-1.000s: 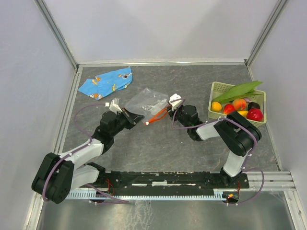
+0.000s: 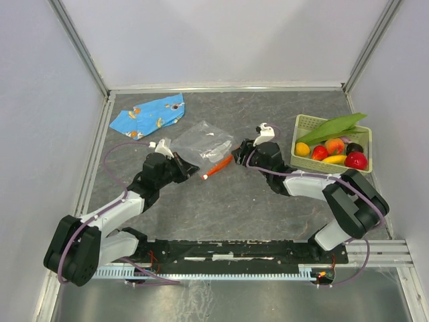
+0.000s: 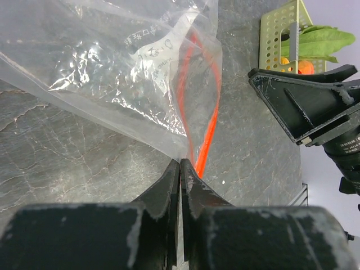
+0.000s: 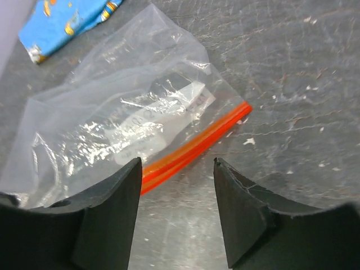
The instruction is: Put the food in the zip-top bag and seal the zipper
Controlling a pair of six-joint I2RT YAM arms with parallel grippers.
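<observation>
The clear zip top bag lies on the grey table with its orange zipper strip along the front right edge. My left gripper is shut on the bag at one end of that strip. My right gripper is above the bag's right side, fingers apart with nothing between them; the orange strip shows beyond them in the right wrist view. The green basket at the right holds the food, including leafy greens, an orange, a banana and red fruits.
A blue cloth with printed food pictures lies at the back left. The front of the table is clear, and white walls border both sides.
My right gripper has moved right and away from the bag's zipper end, its wrist turning. My left gripper has barely moved.
</observation>
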